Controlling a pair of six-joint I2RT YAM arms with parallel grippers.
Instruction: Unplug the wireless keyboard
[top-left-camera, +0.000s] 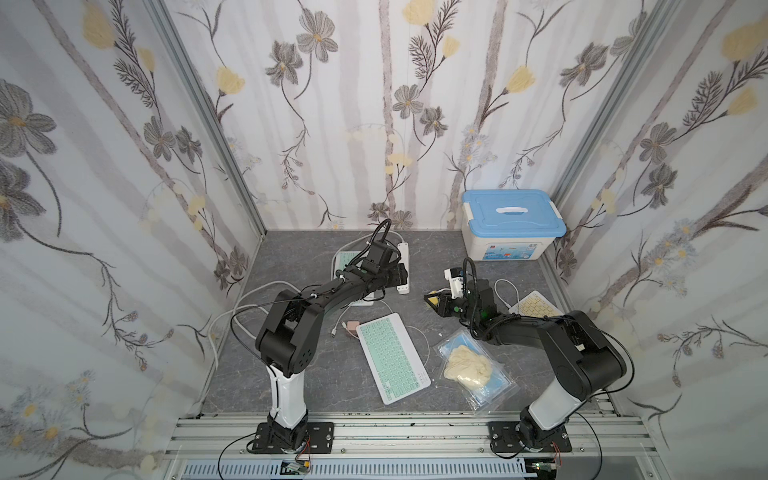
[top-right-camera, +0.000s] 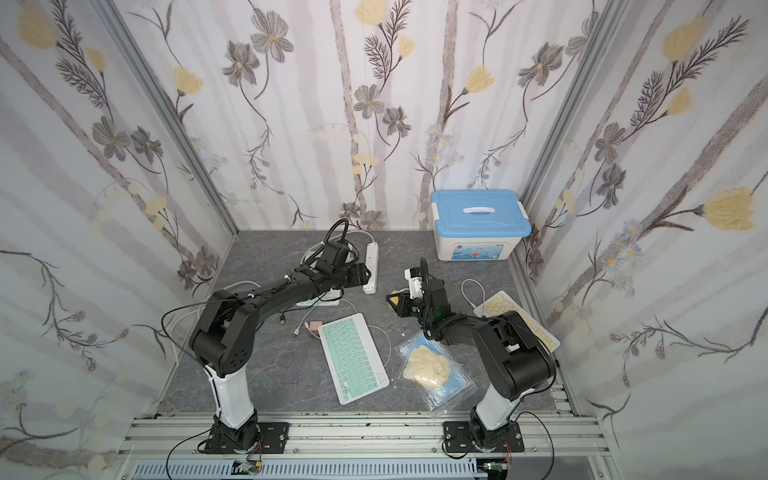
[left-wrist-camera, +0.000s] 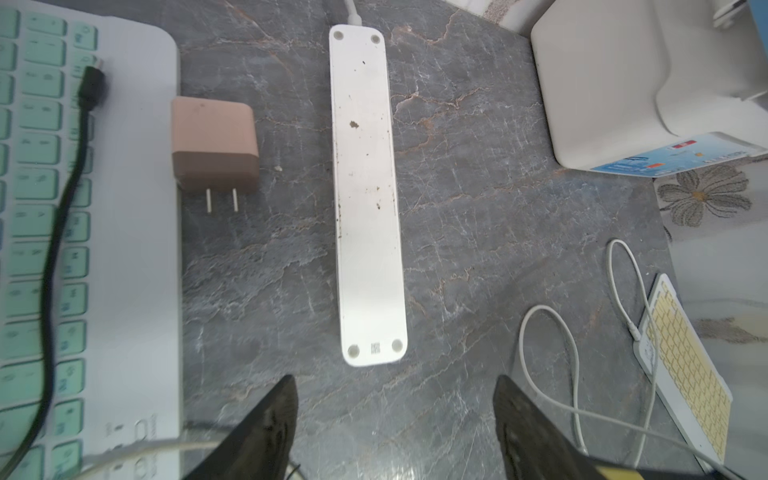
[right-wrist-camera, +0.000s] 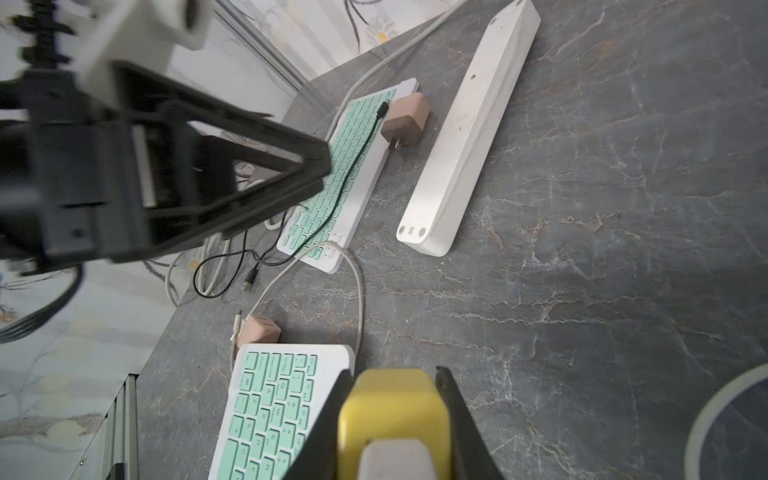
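Note:
A white power strip (left-wrist-camera: 366, 192) lies on the grey table at the back centre. A yellow plug (right-wrist-camera: 393, 412) with a white back is held by my right gripper (top-left-camera: 434, 297), which is shut on it. My left gripper hangs over the strip's near end, its fingers apart with nothing between them. Mint keyboards (top-left-camera: 393, 357) (left-wrist-camera: 120, 240) lie left of and in front of the strip, with pink chargers (left-wrist-camera: 214, 140) and loose cables near them. A cream keyboard (left-wrist-camera: 684, 356) with a white cable lies at the right.
A blue-lidded box (top-left-camera: 512, 224) stands at the back right. A bag (top-left-camera: 472, 368) with cream material lies at the front centre right. Cables loop across the left of the table. Bare table lies between strip and box.

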